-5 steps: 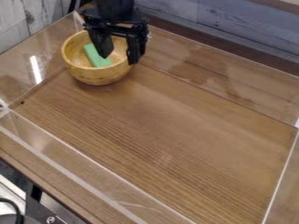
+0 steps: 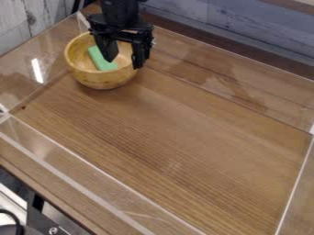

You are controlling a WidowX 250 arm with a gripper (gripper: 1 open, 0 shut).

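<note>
My black gripper (image 2: 121,48) hangs open over a round wooden bowl (image 2: 98,79) at the top left of the camera view, its fingers down near or inside the bowl's right part. A green object (image 2: 101,58) lies in the bowl, left of the fingers. Part of the bowl is hidden behind the gripper.
The wooden table top (image 2: 185,147) is bare to the right and in front of the bowl. A grey wall stands along the back, and the table's edge runs at the lower left.
My gripper has shifted slightly down over the bowl. The bowl and green object look almost unchanged.
</note>
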